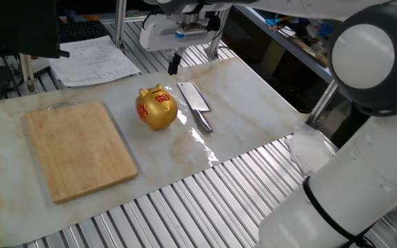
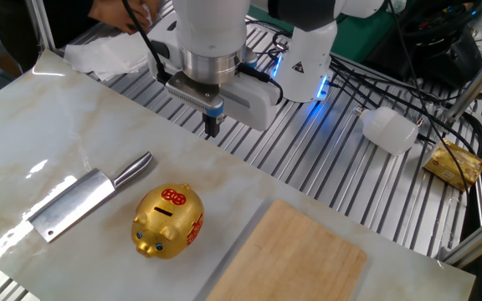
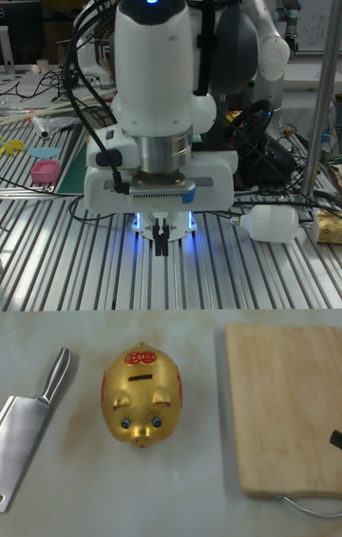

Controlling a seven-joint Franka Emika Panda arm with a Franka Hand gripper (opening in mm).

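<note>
A golden piggy bank [image 1: 157, 108] with red markings stands upright on the marbled sheet, its coin slot on top in exterior view 2. The cleaver [image 2: 86, 196] lies flat to one side of it, its metal handle [image 3: 59, 373] angled towards my arm's side in exterior view 3. On the other side rests a wooden cutting board [image 1: 81, 150] with a metal loop at one end. My gripper [image 3: 161, 241] hangs in the air, apart from all three. Its dark fingers are together, with nothing visible between them.
Slatted metal table [image 2: 325, 176] surrounds the marbled sheet. A white bulb-shaped object [image 2: 389, 130] and a gold box [image 2: 453, 165] sit near cables beyond the board. Papers [image 1: 92, 62] lie past the sheet. Bare sheet separates the piggy bank from the board.
</note>
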